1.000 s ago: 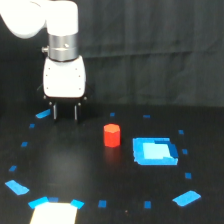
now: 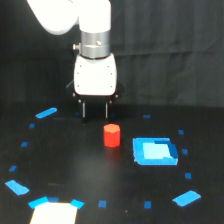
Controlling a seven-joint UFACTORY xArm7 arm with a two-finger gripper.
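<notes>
My white gripper [image 2: 95,107] hangs in the upper left of the camera view, its two dark fingers apart with nothing visible between them. A red block [image 2: 111,135] sits on the black table, slightly below and to the right of the fingers. To the right of it lies a blue square [image 2: 141,141] with a white middle.
A cream-white piece [image 2: 52,213] with blue edges lies at the front left. Small blue marks are scattered over the black table [image 2: 120,180], which is otherwise clear around the block.
My arm and gripper have moved to the right, toward the red block. The block and the blue square look unmoved.
</notes>
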